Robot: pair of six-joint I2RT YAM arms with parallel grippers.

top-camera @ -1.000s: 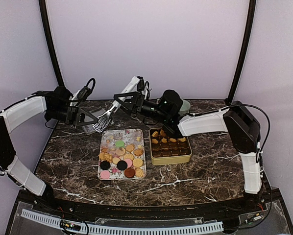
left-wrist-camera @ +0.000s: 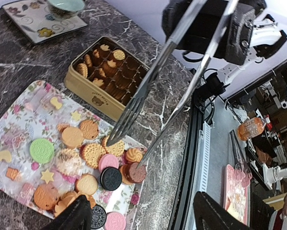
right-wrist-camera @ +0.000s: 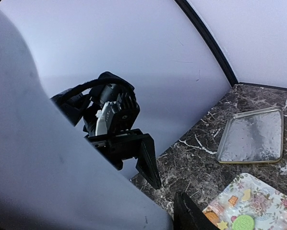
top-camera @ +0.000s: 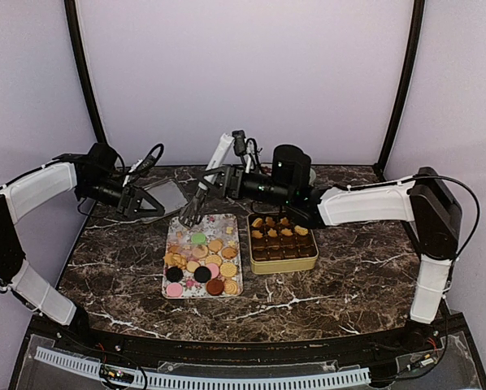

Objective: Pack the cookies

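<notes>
My right gripper (top-camera: 227,182) is shut on a pair of tongs (top-camera: 201,195) with a white handle and slotted metal ends. In the left wrist view the slotted end of the tongs (left-wrist-camera: 137,106) slants down over the cookie tray, its two arms apart and no cookie between them. Left of the tongs, my left gripper (top-camera: 149,211) stands open and empty. Assorted cookies (top-camera: 197,238) lie on the flowered tray (top-camera: 168,284). The compartmented tin (top-camera: 284,266) holds several cookies in its rear cells. In the right wrist view, the handle hides much of the scene.
An empty metal tray lies at the back left, partly behind my left gripper in the top view. A pale bowl (left-wrist-camera: 66,5) stands on another tray (left-wrist-camera: 38,26) behind the tin. The front and right of the dark marble table are clear.
My right gripper and the tongs have moved right, so the slotted end is now away from the left gripper. The left fingers have shifted slightly down. Cookies and tin look unchanged.
</notes>
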